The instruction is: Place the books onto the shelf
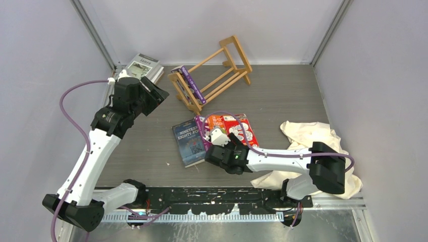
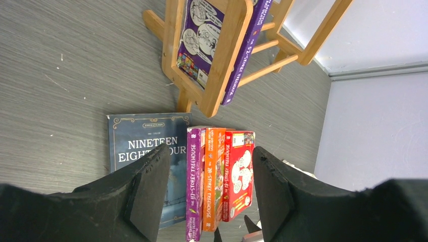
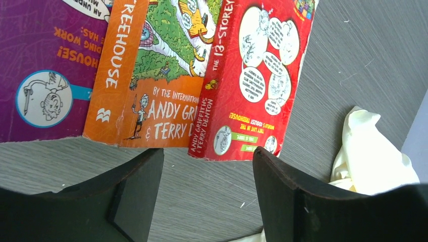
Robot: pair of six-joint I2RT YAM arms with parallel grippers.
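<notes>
A navy Nineteen Eighty-Four book lies flat, with purple, orange and red Treehouse books overlapping beside it. A purple 52-Storey book stands in the wooden rack. My left gripper hangs open over the table, nothing in it. My right gripper is at the near edge of the red and orange books, fingers apart, nothing visibly held between them.
A pile of large white books sits at the back left, partly behind the left arm. A cream cloth lies at the right. Bare table is right of the rack.
</notes>
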